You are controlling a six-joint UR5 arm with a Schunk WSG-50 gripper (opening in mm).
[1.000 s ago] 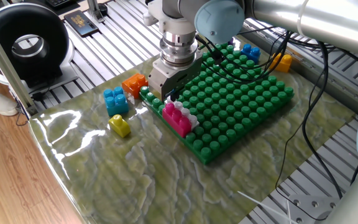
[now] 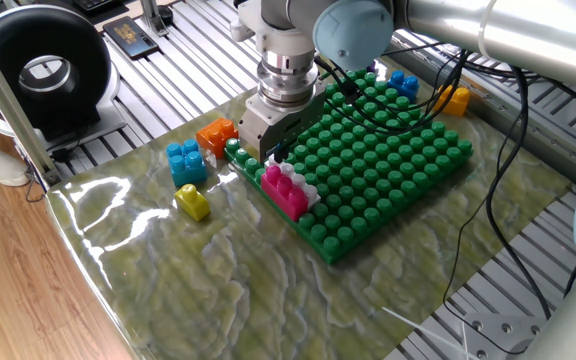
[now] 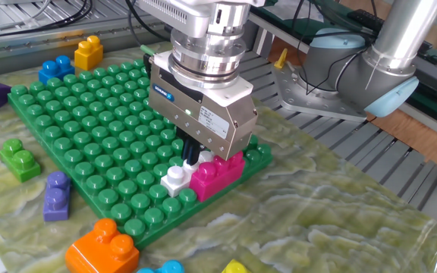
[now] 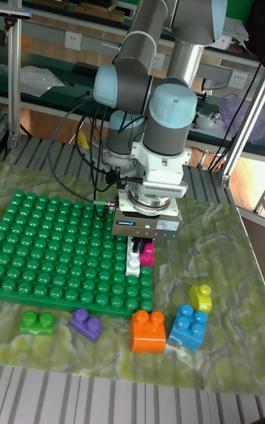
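Observation:
A long pink brick [image 3: 217,179] sits along the edge of the green studded baseplate [image 3: 105,136]. Right beside it, on its inner side, a white brick [image 3: 175,180] lies parallel on the plate. In exterior view 3 the white brick [image 4: 132,266] shows to the left of the pink brick [image 4: 148,255]. My gripper [image 3: 192,161] points down over the white brick, its dark fingers [image 3: 191,149] reaching its studs. Part of the white brick is hidden behind the fingers and the pink brick. Whether the fingers grip it does not show.
Loose around the plate lie an orange brick [image 4: 147,333], a light-blue brick [image 4: 188,328], a yellow brick [image 4: 201,298], a purple brick [image 4: 85,325] and a light-green brick [image 4: 37,323]. Dark-blue [image 2: 403,85] and yellow-orange [image 2: 453,100] bricks lie beyond. The mat's front [image 2: 228,290] is clear.

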